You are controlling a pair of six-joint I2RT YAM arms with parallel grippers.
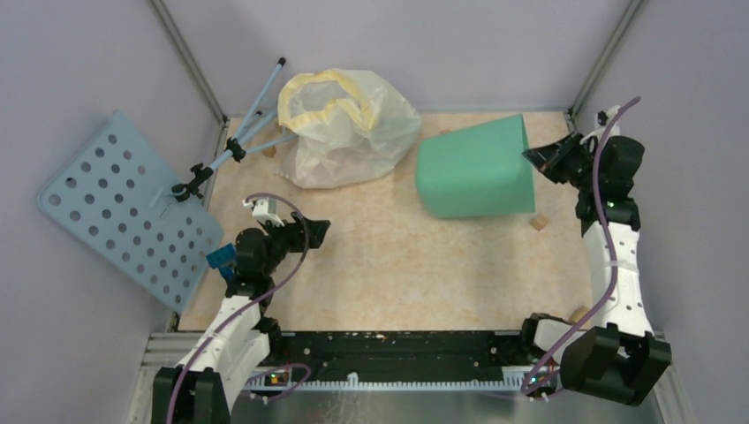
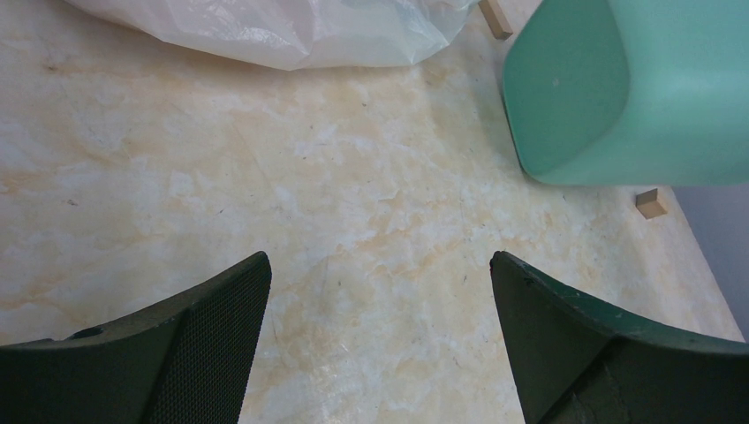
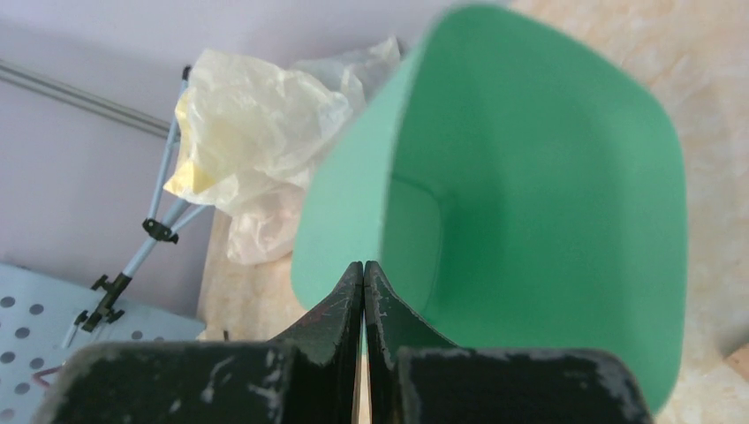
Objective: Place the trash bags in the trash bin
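Observation:
The green bin lies on its side on the right half of the table; the right wrist view looks into its opening. A white translucent trash bag with a yellow rim sits at the back, left of the bin. My right gripper is at the bin's rim, shut with nothing visible between its fingertips; whether it touches is unclear. My left gripper stands open over the bare table below the bag, empty between its fingers.
A perforated blue-grey panel on a tripod lies tipped over at the left. Small wooden blocks lie near the bin and edges. The middle and front of the table are clear.

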